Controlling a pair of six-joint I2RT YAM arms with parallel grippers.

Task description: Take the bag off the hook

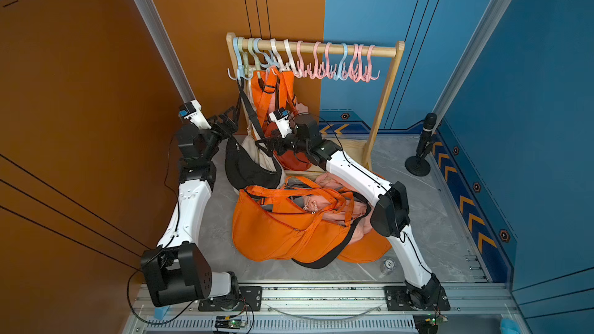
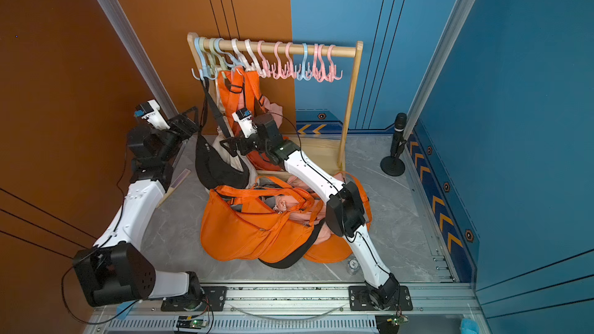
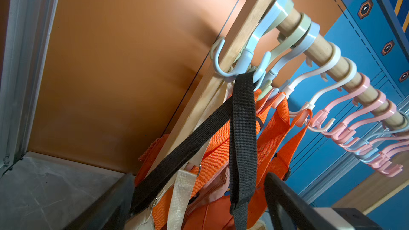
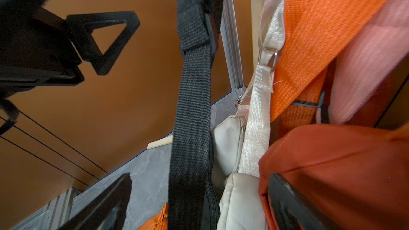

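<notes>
A black bag [image 1: 250, 167] hangs by its black strap [image 3: 242, 140] from a light blue hook [image 3: 242, 61] at the rack's left end, beside a cream one. My left gripper [image 1: 230, 117] stands open left of the strap; in the left wrist view the strap runs up between its blurred fingertips, apparently untouched. My right gripper [image 1: 266, 147] is open at the strap's lower part, which crosses between its fingers in the right wrist view, beside the cream body. An orange-and-pink bag [image 1: 278, 96] hangs just to the right, behind it.
Orange bags [image 1: 290, 229] are heaped on the floor before the rack [image 1: 388, 96]. Many pink, white and blue hooks fill the rail. A microphone stand [image 1: 418, 164] is at the right, a small can [image 1: 388, 264] at the front. The left wall is close to my left arm.
</notes>
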